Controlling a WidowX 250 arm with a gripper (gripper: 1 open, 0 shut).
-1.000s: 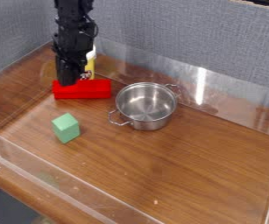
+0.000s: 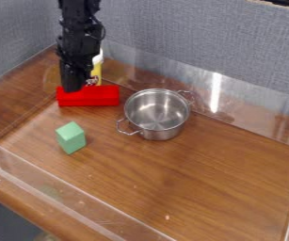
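The black robot gripper [image 2: 76, 75] hangs at the upper left, low over a red block [image 2: 99, 95] lying on the wooden table [image 2: 210, 188]. A yellow and white object [image 2: 95, 71] stands behind the red block, partly hidden by the gripper. The fingers are dark and small in the view; nothing clearly shows held between them, and they look shut. A mint-green block [image 2: 72, 137] sits nearer the front, below the red one. A steel pot [image 2: 158, 115] with two handles stands to the right of the red block.
Grey walls line the back and left of the table, with a clear strip along the back right and the front left edge. The right and front of the tabletop are clear.
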